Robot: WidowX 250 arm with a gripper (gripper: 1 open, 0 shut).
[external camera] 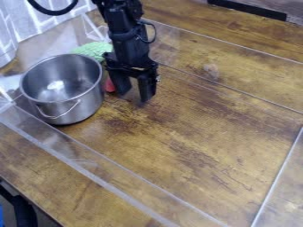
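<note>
My black gripper (133, 82) is lowered to the table just right of a steel pot (62, 87). A small red object (110, 85) shows at its left side, partly hidden behind it. I cannot tell whether the fingers are open or shut, or whether anything is between them.
A green and white cloth (90, 51) lies behind the pot. The wooden table (213, 142) is clear to the right and at the front, with clear plastic edges along its sides.
</note>
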